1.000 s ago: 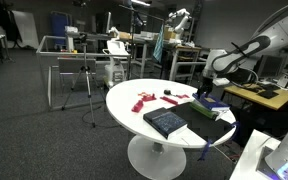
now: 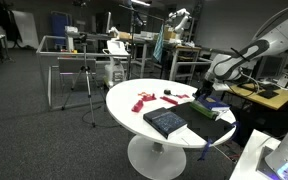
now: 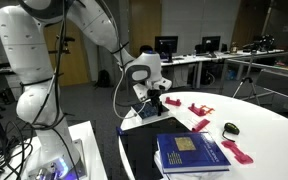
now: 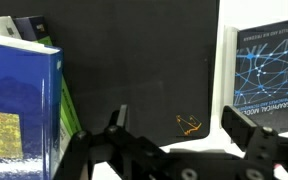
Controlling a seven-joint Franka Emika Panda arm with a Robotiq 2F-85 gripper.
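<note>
My gripper is open above a black mat (image 4: 134, 60), its two fingers spread apart with nothing between them. On the left of the wrist view lies a blue book (image 4: 14, 95) on top of other books. A dark book with a blue line pattern (image 4: 269, 70), its title partly reading "Graphical Models", lies at the right. Exterior view 2 shows the blue book (image 3: 192, 150) on its stack near the camera, with the hand beyond it. The dark book (image 2: 166, 123) rests flat at the table's front in exterior view 1.
Several red objects (image 2: 145, 98) lie further along the white table (image 2: 124, 104). A small black and green item (image 3: 230, 131) sits to the right in exterior view 2. Bare mat separates the book stack from the dark book.
The arm's hand and wrist have turned over the table during the last second. The books and red objects stay in place.
</note>
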